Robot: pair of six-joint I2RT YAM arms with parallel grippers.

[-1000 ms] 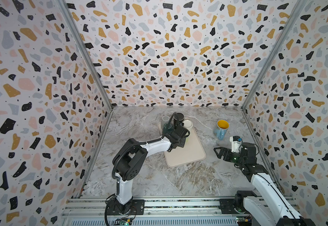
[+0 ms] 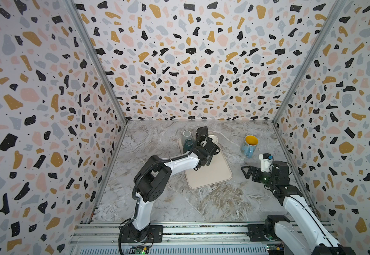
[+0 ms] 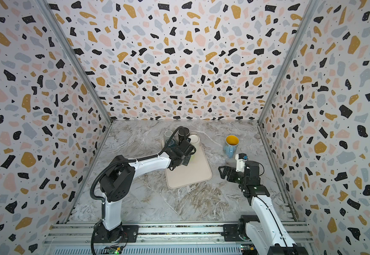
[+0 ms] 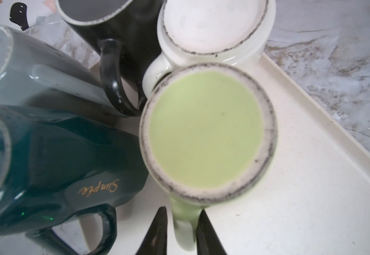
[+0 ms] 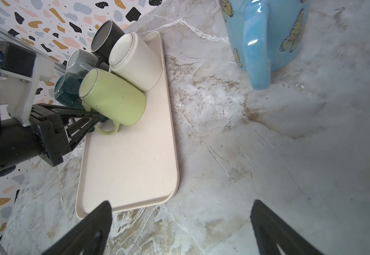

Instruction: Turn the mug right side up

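Note:
The light green mug [image 4: 206,131] stands upside down on the cream tray [image 5: 129,170], its base facing up. In the left wrist view its handle [image 4: 185,229] reaches between the fingers of my left gripper. Those fingers are partly apart; the right one meets or overlaps the handle's edge, while a gap shows beside the left one. In both top views the left arm largely covers this mug. My right gripper is open and empty, off the tray's right side. A blue mug [image 5: 257,38] with a yellow inside stands upright on the table.
Close around the green mug are upside-down white [image 5: 136,61], dark teal [image 4: 65,170] and grey [image 4: 36,72] mugs, plus a black mug [image 4: 121,38]. The tray's front part is bare, as is the marble table [image 2: 202,206] before it.
The right arm and blue mug have stayed put.

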